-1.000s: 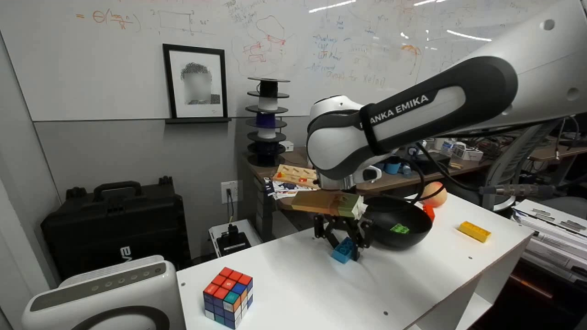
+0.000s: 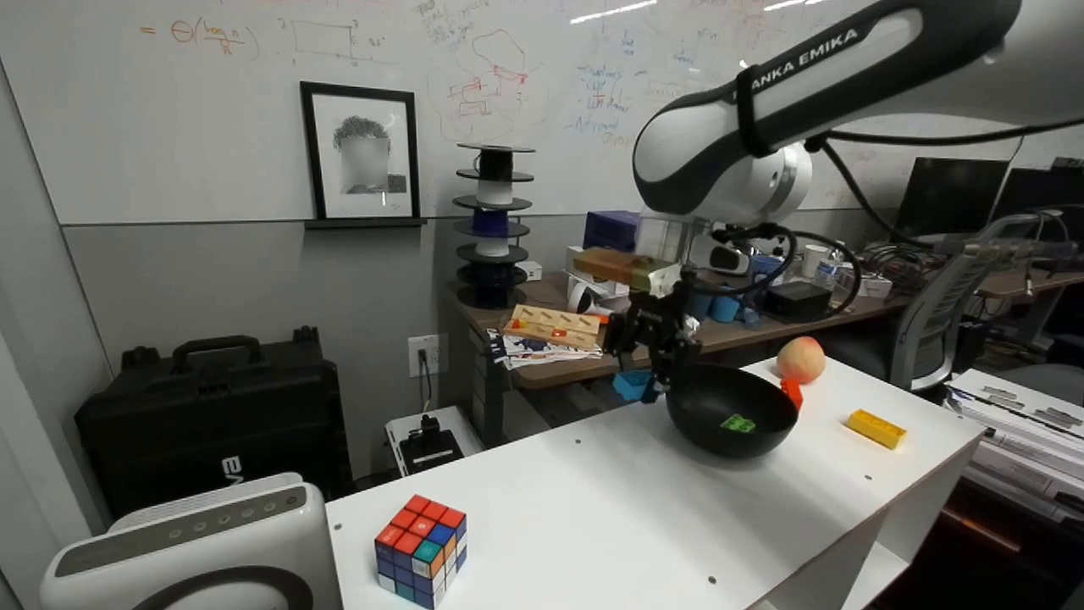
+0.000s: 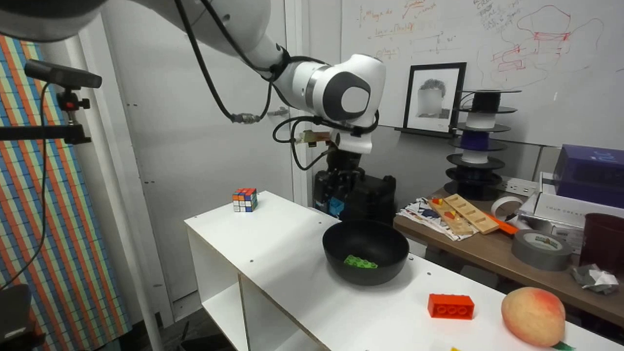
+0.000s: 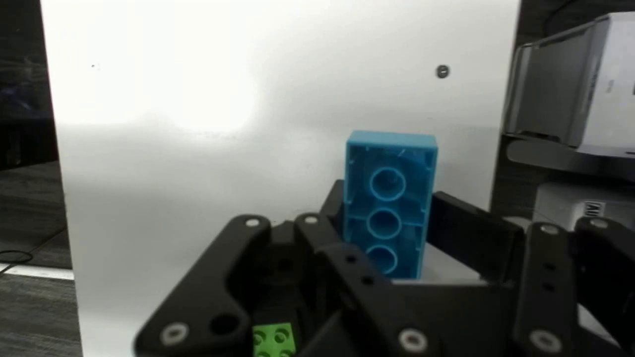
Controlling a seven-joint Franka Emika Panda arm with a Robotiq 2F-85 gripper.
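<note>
Held up above the white table is a blue brick point(image 4: 390, 205), its hollow underside with round tubes facing the wrist camera. My gripper point(image 2: 642, 385) is shut on it, one finger pressed to each long side. In exterior view 2 the blue brick point(image 3: 336, 205) shows small below the gripper point(image 3: 334, 202), behind the bowl. The black bowl point(image 3: 365, 275) stands on the table beside and below the gripper. A green brick point(image 3: 360, 262) lies inside it; the wrist view catches part of this green brick point(image 4: 275, 340) at the bottom.
A Rubik's cube point(image 2: 422, 549) sits at the table's far end from the bowl. Past the bowl lie a red brick point(image 3: 451, 306), a peach point(image 3: 533, 316) and a yellow brick point(image 2: 876, 428). Bare white tabletop point(image 2: 569, 518) stretches between cube and bowl.
My gripper has risen from near the tabletop, lifting the blue brick with it, and has shifted slightly right in exterior view 1. Bowl, cube and other bricks stay put.
</note>
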